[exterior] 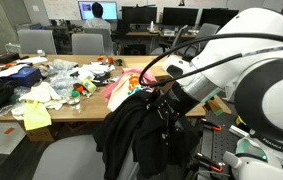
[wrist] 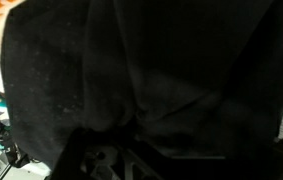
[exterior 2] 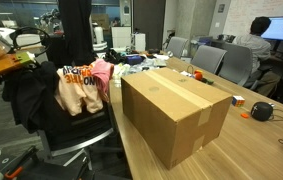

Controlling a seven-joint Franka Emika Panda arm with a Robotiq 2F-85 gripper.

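Observation:
A black cloth (exterior: 131, 130) hangs in folds near the table's front edge, beside a grey chair. In exterior view 2 the same black cloth (exterior 2: 29, 98) appears at the left, below the arm. My gripper (exterior: 167, 98) is down at the upper part of the cloth, dark against dark. The wrist view is mostly filled by the black cloth (wrist: 141, 75), with the gripper's dark parts along the bottom edge. How the fingers stand, and whether fabric lies between them, is hidden.
A white and pink garment with orange lettering (exterior 2: 78, 88) hangs beside the black cloth. The table (exterior: 81, 110) carries clutter at the left. A large cardboard box (exterior 2: 176, 110) stands on the same table. A grey chair (exterior: 71, 160) stands in front.

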